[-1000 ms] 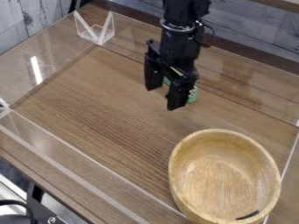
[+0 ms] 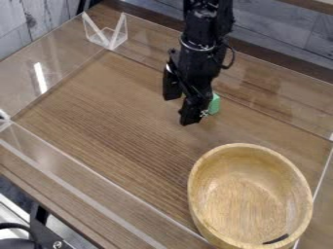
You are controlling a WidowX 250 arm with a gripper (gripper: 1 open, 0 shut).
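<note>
The black arm reaches down from the top centre, and its gripper (image 2: 185, 98) hangs low over the middle of the wooden table, fingers spread to left and right. A small green object (image 2: 212, 101) sits just right of and behind the gripper, partly hidden by it. Whether anything is between the fingers cannot be told.
A large cream oval bowl (image 2: 248, 177) takes up the bottom right. A clear plastic V-shaped piece (image 2: 107, 31) stands at the back left. The left and middle of the table (image 2: 92, 126) are clear. A black cable lies at the bottom left corner.
The gripper has shifted and turned slightly over the last second, its lower parts moving a little left. The green object shows in about the same place.
</note>
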